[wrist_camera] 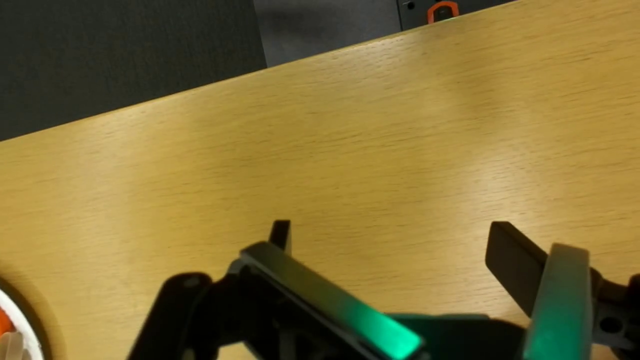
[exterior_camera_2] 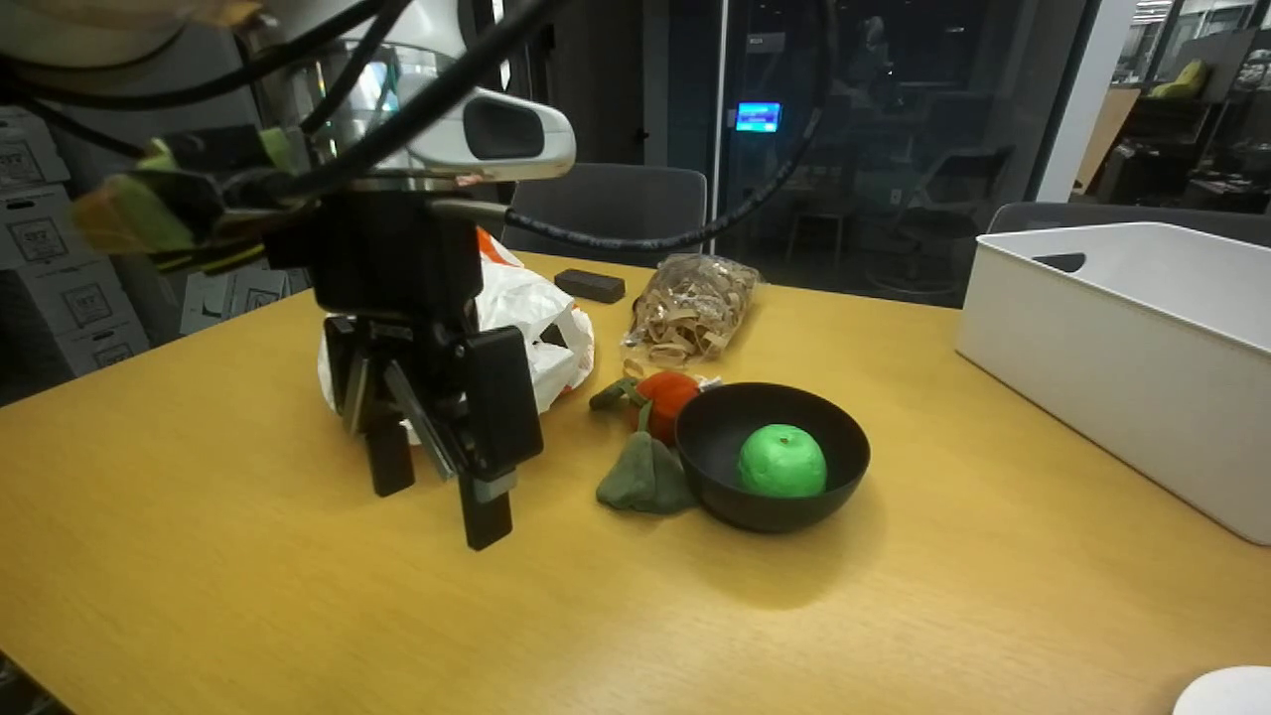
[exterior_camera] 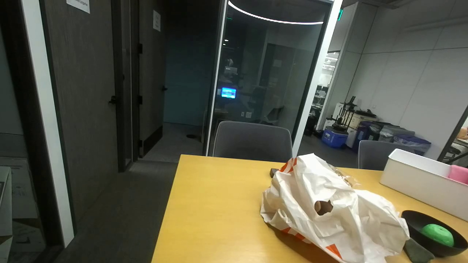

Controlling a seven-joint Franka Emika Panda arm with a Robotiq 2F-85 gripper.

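My gripper (exterior_camera_2: pixel 438 512) hangs above the left part of the table, its fingers spread apart. In the wrist view the gripper is open over bare wood, with nothing between the fingers. To its right in exterior view 2 stands a black bowl (exterior_camera_2: pixel 715 477) holding a green round fruit (exterior_camera_2: pixel 781 460). An orange-red plush thing (exterior_camera_2: pixel 667 403) and a dark green cloth piece (exterior_camera_2: pixel 644 477) lie against the bowl's left side. Behind the gripper is a crumpled white bag (exterior_camera: pixel 307 197), partly hidden by the arm in exterior view 2.
A white bin (exterior_camera_2: pixel 1108 357) stands at the right, with something pink (exterior_camera: pixel 459 174) in it. A clear bag of brown strips (exterior_camera_2: pixel 694 308) and a dark block (exterior_camera_2: pixel 590 285) lie at the back. White dish rim (wrist_camera: pixel 27 327) shows at lower left. The front table is mostly clear.
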